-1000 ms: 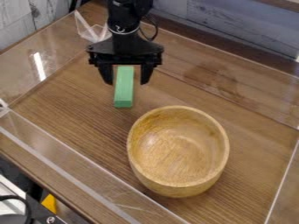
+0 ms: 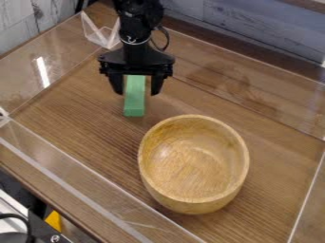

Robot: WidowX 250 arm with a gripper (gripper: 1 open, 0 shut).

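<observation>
The black gripper (image 2: 135, 76) hangs in the upper middle of the wooden tray, open, its fingers on either side of a green block (image 2: 133, 102). The block lies lengthwise, pointing toward the camera, and its far end is partly hidden by the gripper. Whether the fingertips touch it is unclear.
A large tan bowl (image 2: 193, 161) fills the lower right of the tray. The tray's side walls (image 2: 28, 24) bound the area at the back and left. The left part and the upper right are clear wood.
The gripper has moved down and its fingers have come around the far part of the green block. The block and bowl look unmoved.
</observation>
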